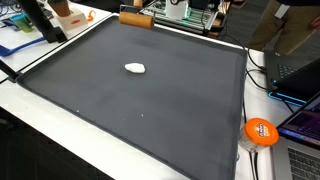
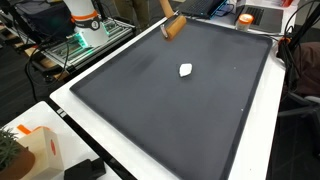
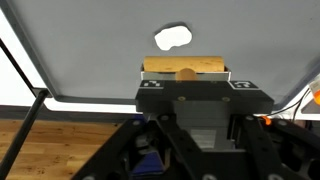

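A wooden tool with a short, thick brown head (image 1: 136,20) is at the far edge of the grey mat in exterior view 1. In exterior view 2 the same head (image 2: 175,26) shows with a narrower handle (image 2: 166,8) rising out of frame. Seen from the wrist, a light wooden bar (image 3: 185,63) and a round brown end (image 3: 186,75) lie just beyond my gripper, whose fingers are shut on the tool. The exact grip on the handle is hidden. A small white piece (image 1: 135,68) lies apart on the mat.
The grey mat (image 1: 150,115) is mostly bare, with a white border (image 2: 85,95) around it. An orange-topped container (image 1: 261,132) and a laptop stand at one side. Cables (image 1: 255,65) run near the edge, and pots stand by one corner.
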